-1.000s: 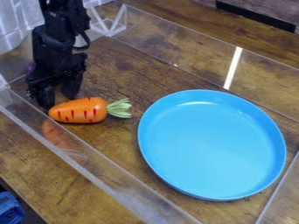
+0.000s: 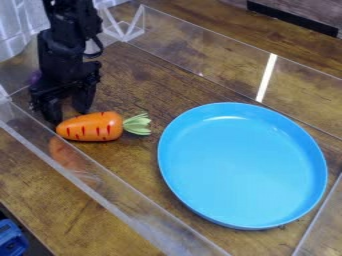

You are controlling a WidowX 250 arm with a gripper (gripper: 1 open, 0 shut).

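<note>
My black gripper (image 2: 64,92) is low at the upper left, over a dark, partly hidden purple object (image 2: 34,80); whether its fingers are open or shut is unclear. An orange toy carrot (image 2: 91,127) with pale green leaves lies just in front of the gripper, near the clear left wall. A large blue plate (image 2: 242,163) rests on the wooden surface to the right.
Clear plastic walls border the workspace at left and right. A blue item (image 2: 8,237) sits outside at the lower left corner. Bare wood (image 2: 174,70) is free at the back, between gripper and plate.
</note>
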